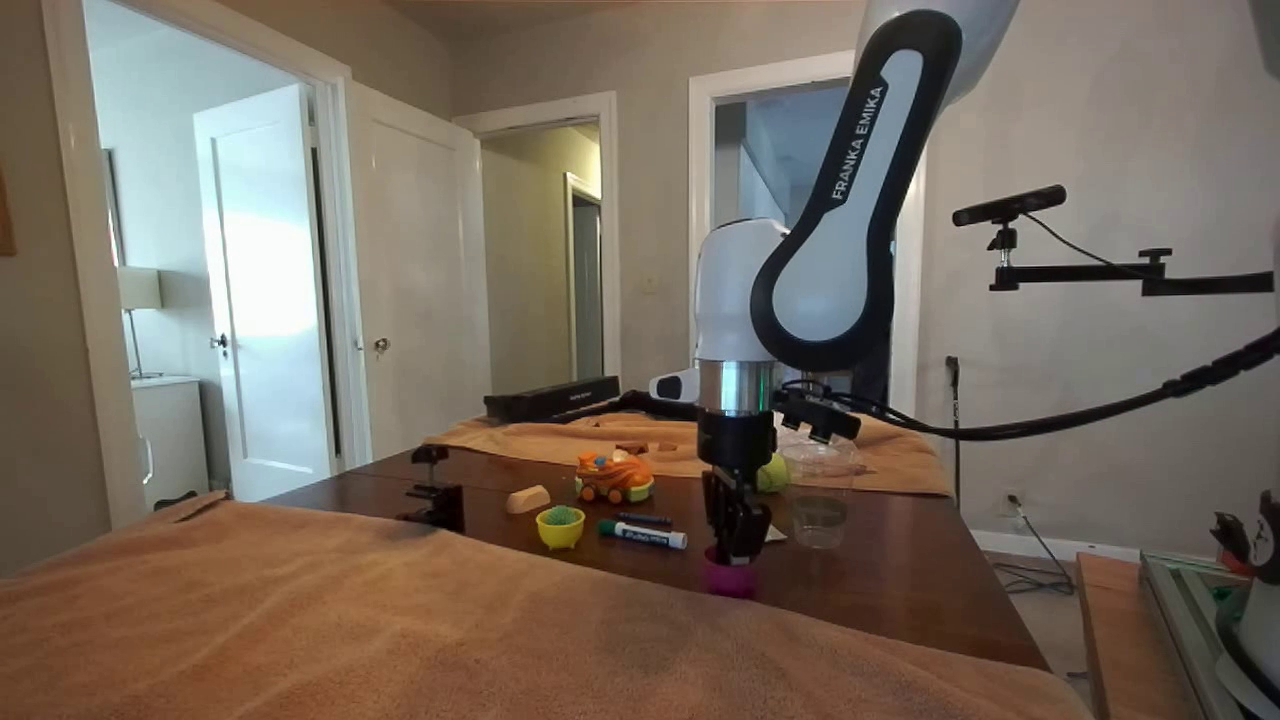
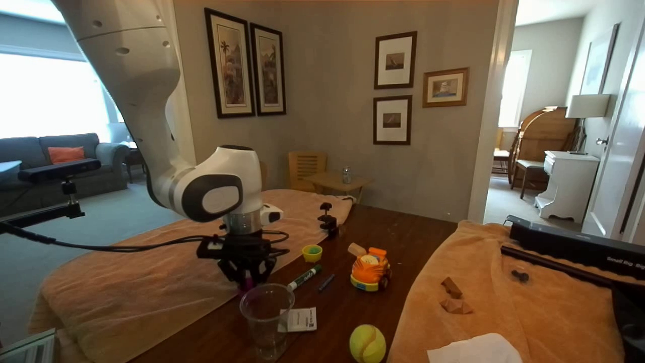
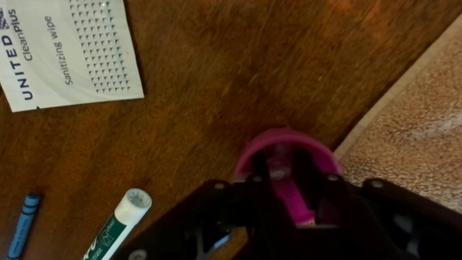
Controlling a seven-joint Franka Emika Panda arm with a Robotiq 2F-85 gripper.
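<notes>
A small magenta cup [image 1: 729,580] stands on the dark table close to the front towel. My gripper points straight down, its fingertips reaching inside the cup's rim. In the wrist view the two dark fingers [image 3: 304,167] are apart, and magenta shows through the gap. The near part of the cup's rim is hidden behind the gripper. Exterior view 2 shows only a sliver of magenta below the gripper [image 2: 246,279].
A clear plastic cup [image 2: 266,320] stands near the gripper, beside a sanitizing wipe packet [image 3: 71,52]. Around lie a green marker [image 1: 644,535], a blue crayon [image 3: 24,225], a yellow cup [image 1: 560,528] with something green inside, an orange toy car [image 1: 613,476] and a tennis ball [image 2: 367,344].
</notes>
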